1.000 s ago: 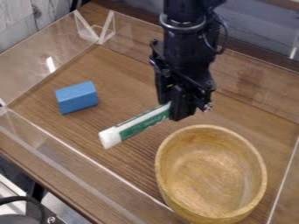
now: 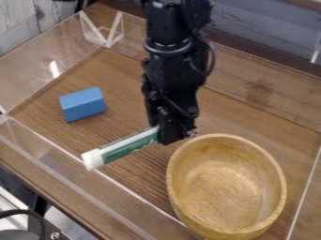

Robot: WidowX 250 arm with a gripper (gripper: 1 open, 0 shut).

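Observation:
The black gripper (image 2: 164, 127) hangs over the middle of the wooden tray, shut on a green and white cylindrical object (image 2: 120, 150) that points down to the lower left. The object is just left of the wooden bowl (image 2: 226, 183); I cannot tell whether it touches the floor. The fingertips are partly hidden in the dark shape of the arm.
A blue block (image 2: 82, 103) lies on the left part of the wooden floor. Clear side walls (image 2: 38, 66) edge the left. The floor at the back and right is clear. A black cable lies at the bottom left.
The gripper and the held object have moved a little to the left over the last second. The bowl and blue block stay in place.

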